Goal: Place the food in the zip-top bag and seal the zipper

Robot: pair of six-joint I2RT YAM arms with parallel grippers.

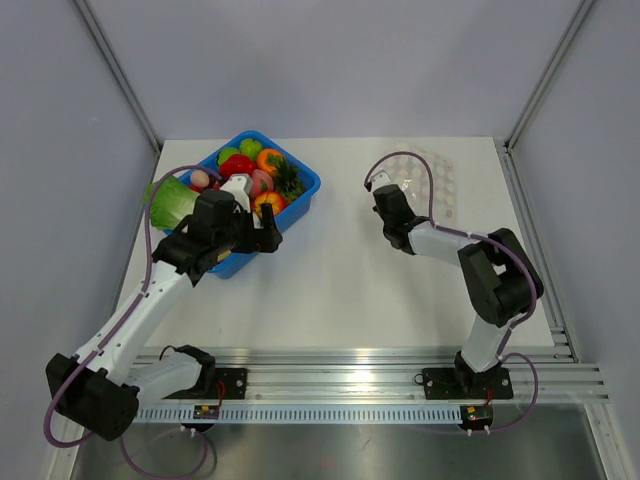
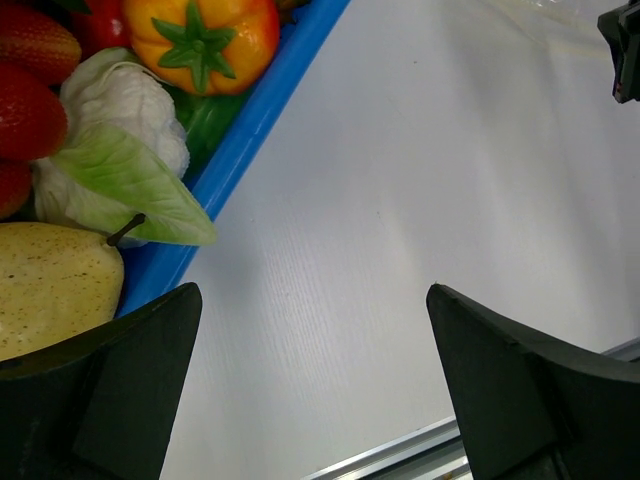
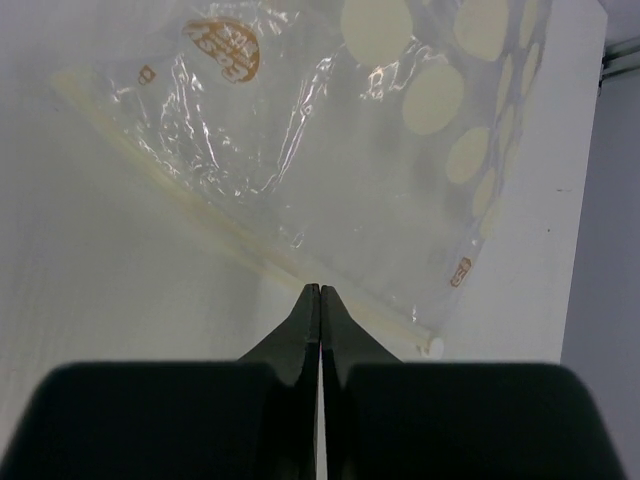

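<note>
The clear zip top bag (image 1: 440, 183) with pale dots lies flat at the back right of the table. In the right wrist view, its yellowish zip edge (image 3: 190, 207) runs slantwise just beyond my fingertips. My right gripper is shut at that edge, and no film shows between its fingers. Toy food fills the blue bin (image 1: 308, 190) at the left: an orange pumpkin (image 2: 190, 40), a pear (image 2: 55, 285), a white cabbage-like piece (image 2: 125, 110) and more. Over the bin's right side stands my left gripper, open and empty.
A big green lettuce (image 1: 172, 203) sits at the bin's left end. Between bin and bag the white table (image 1: 330, 250) is bare. Metal rails (image 1: 350, 357) edge the front, and grey walls (image 1: 320, 70) close off the back and sides.
</note>
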